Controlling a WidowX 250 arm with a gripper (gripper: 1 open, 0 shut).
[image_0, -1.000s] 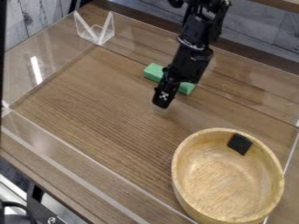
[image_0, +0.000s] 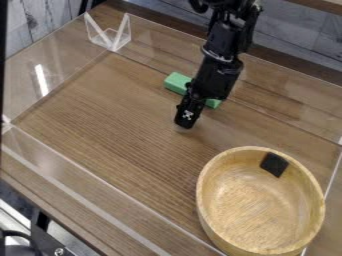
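Observation:
My black gripper (image_0: 187, 116) reaches down from the top to the middle of the wooden table, its tip low near the surface, just in front of a green block (image_0: 178, 83). It appears shut; I cannot make out anything between its fingers. The green block lies partly hidden behind the arm.
A large yellow round container (image_0: 254, 228) sits at the front right, with a black block (image_0: 274, 164) at its back rim. A clear plastic piece (image_0: 107, 30) stands at the back left. The left and front middle of the table (image_0: 94, 130) are bare.
The arm and gripper have shifted very slightly down and toward the front. The green block and other objects look unchanged.

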